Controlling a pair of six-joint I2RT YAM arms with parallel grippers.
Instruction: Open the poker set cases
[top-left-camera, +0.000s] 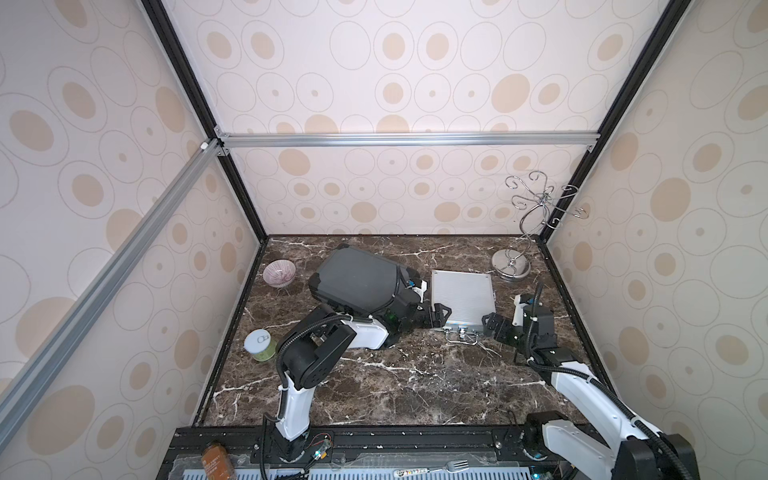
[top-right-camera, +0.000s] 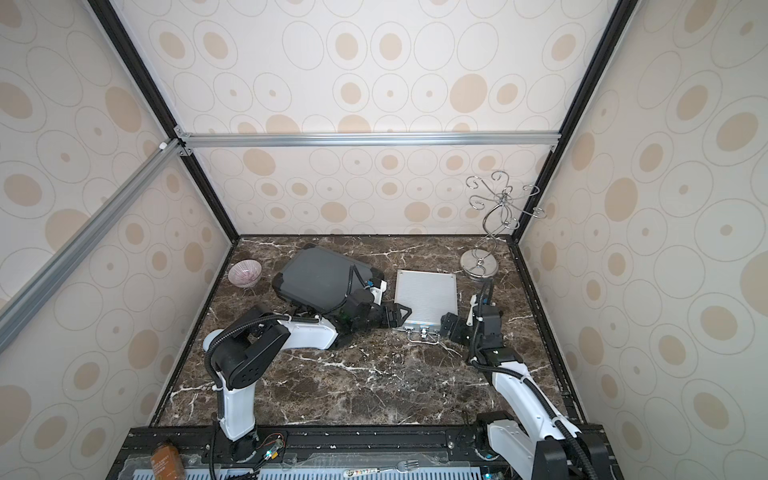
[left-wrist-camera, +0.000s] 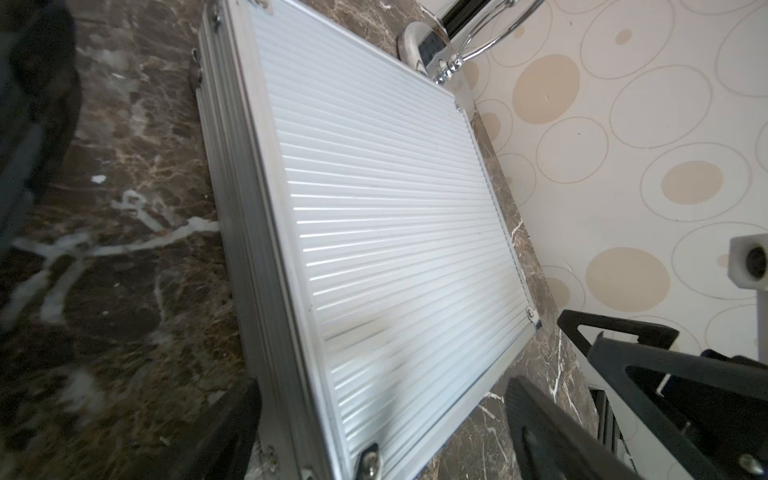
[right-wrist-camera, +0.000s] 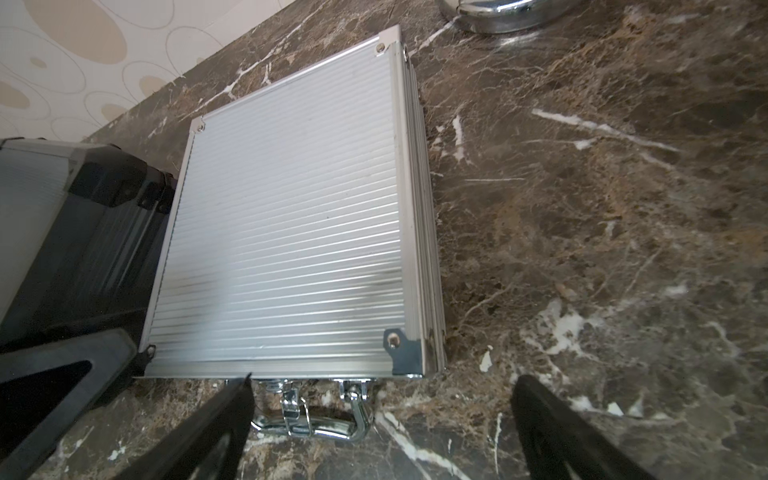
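Note:
A closed silver ribbed case lies on the marble table, its handle and latches facing the front. A larger dark grey case lies closed to its left. My left gripper is at the silver case's front left corner, fingers apart on either side of that corner region, blurred in its wrist view. My right gripper stands open at the case's front right, facing the handle side, with nothing held.
A chrome stand is behind the silver case at right. A pink bowl and a lidded tub sit at left. The front middle of the marble table is clear.

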